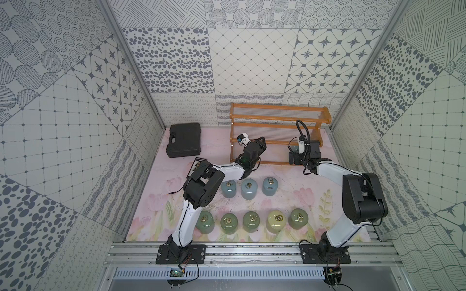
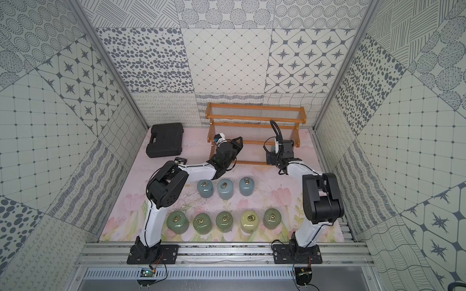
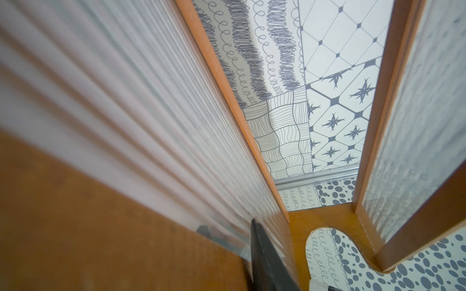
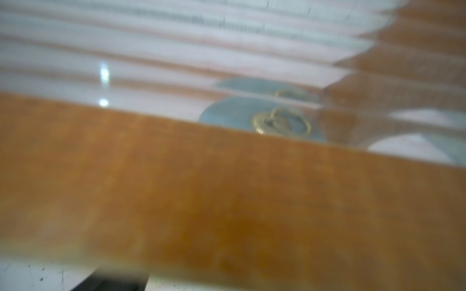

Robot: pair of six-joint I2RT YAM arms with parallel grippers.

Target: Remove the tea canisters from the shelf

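A blue-grey canister (image 1: 294, 147) stands on the lowest level of the wooden shelf (image 1: 276, 163), mostly hidden by my right gripper (image 1: 295, 157), which is open at its front. Through the shelf's clear ribbed panel, its lid with a gold ring (image 4: 284, 123) shows in the right wrist view. My left gripper (image 2: 237, 142) hovers at the left-middle of the shelf, partly open with nothing seen between its fingers. One dark finger (image 3: 267, 259) appears in the left wrist view. On the table are three blue-grey canisters (image 1: 249, 189) and a front row of several green ones (image 1: 251, 221).
The upper shelf levels (image 1: 276, 112) look empty. A black case (image 1: 184, 139) lies at the back left, with a small dark item (image 1: 196, 164) near the left arm. Wooden rails (image 4: 218, 194) run close before the right wrist camera. Clear table lies right of the blue-grey canisters.
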